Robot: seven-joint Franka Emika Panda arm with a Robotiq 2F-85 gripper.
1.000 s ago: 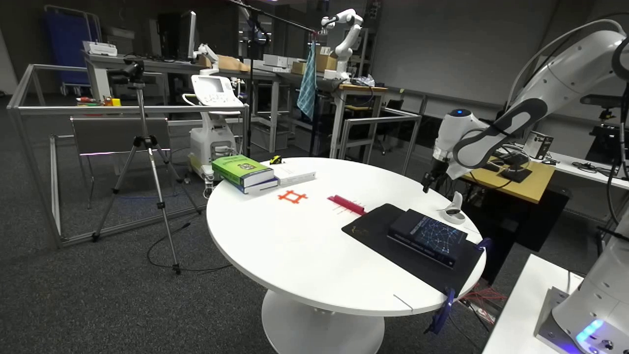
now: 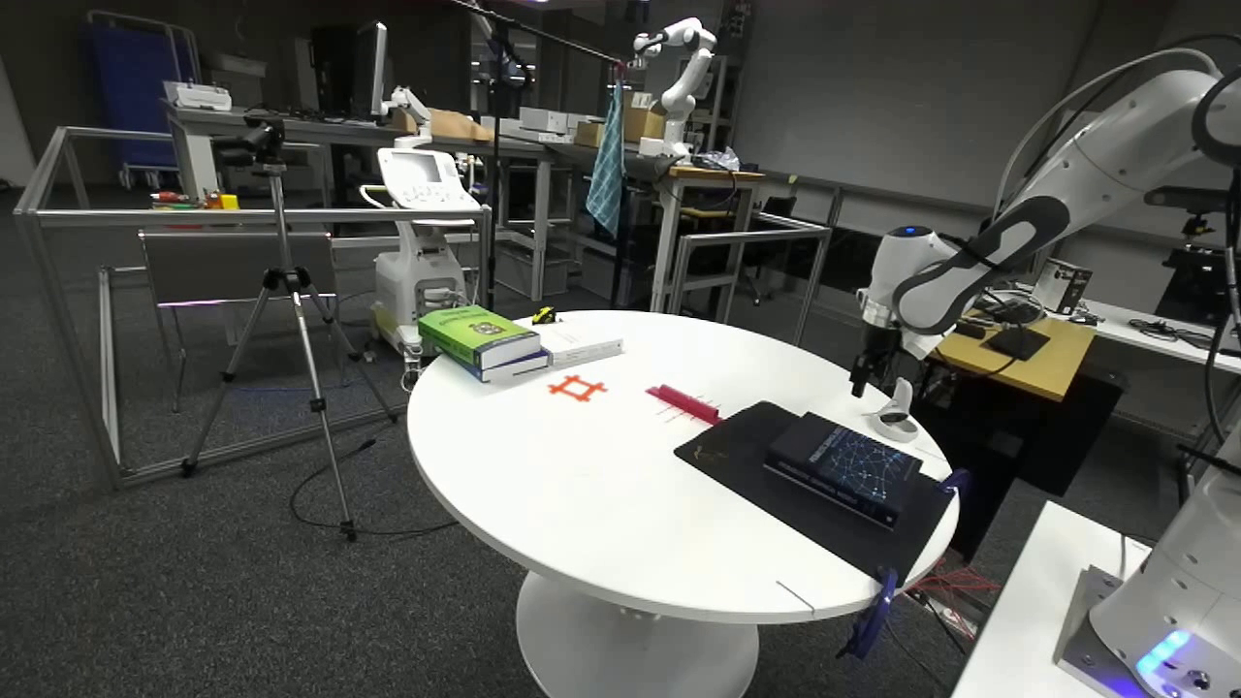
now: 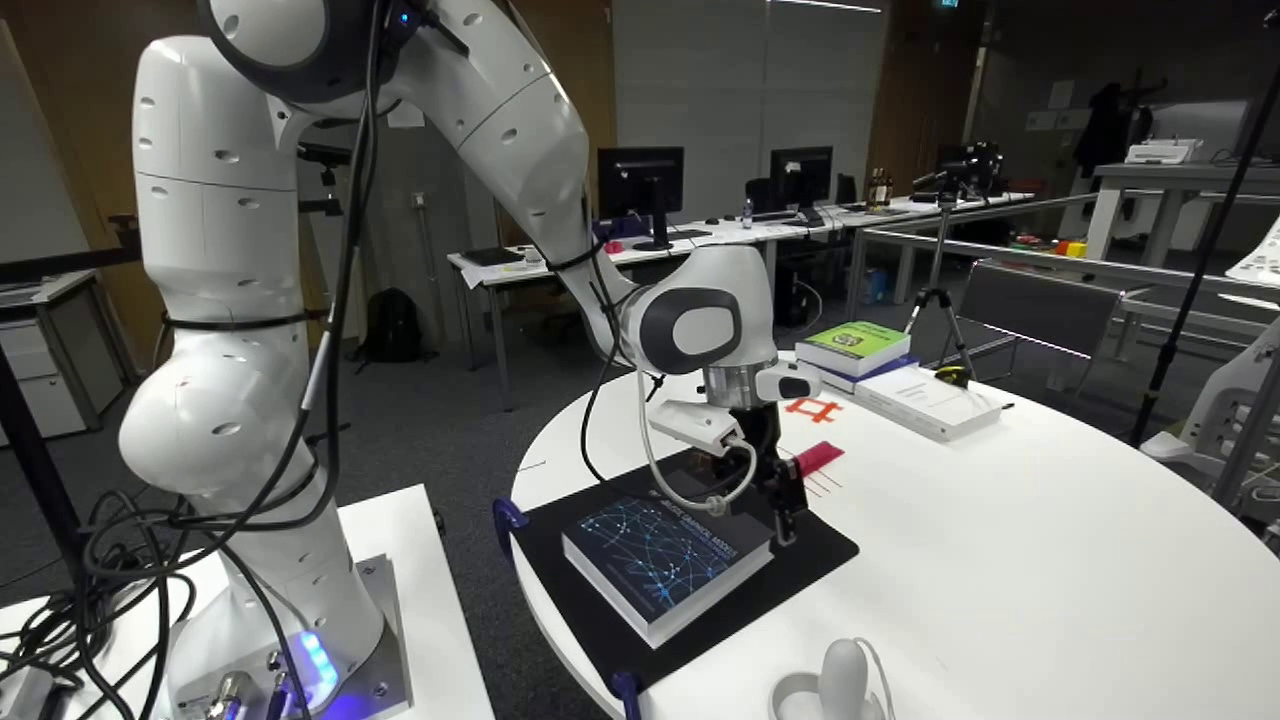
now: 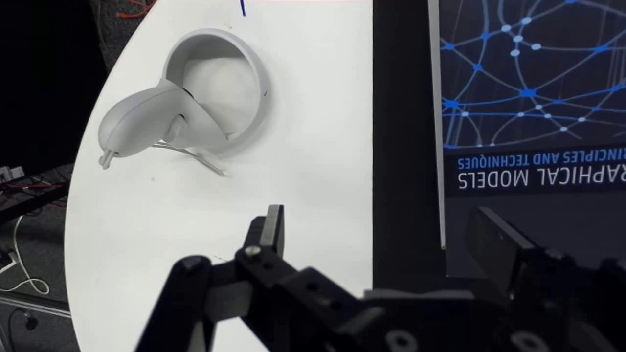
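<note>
My gripper is open, its two fingers wide apart with nothing between them. In exterior view 1 the gripper (image 2: 861,384) hangs above the far right of the round white table, pointing down. A dark book with a blue network pattern (image 4: 528,88) lies flat on a black mat (image 4: 405,146). Seen from the wrist, the right finger overlaps the book's cover and the left finger is over bare white table. The same book (image 3: 666,564) shows in exterior view 2, partly hidden behind the gripper's cable. A white ring-shaped controller (image 4: 141,120) rests on the table beside the mat.
Blue clamps (image 2: 873,611) grip the mat at the table edge. A red piece (image 2: 686,403) and an orange frame (image 2: 577,388) lie mid-table. A green book (image 2: 477,332) tops a stack at the far left, beside a white book (image 2: 582,345). The table's front left is clear.
In exterior view 1 my gripper has shifted slightly right and lower, and its fingers point more steeply down. The book, mat and controller have stayed put.
</note>
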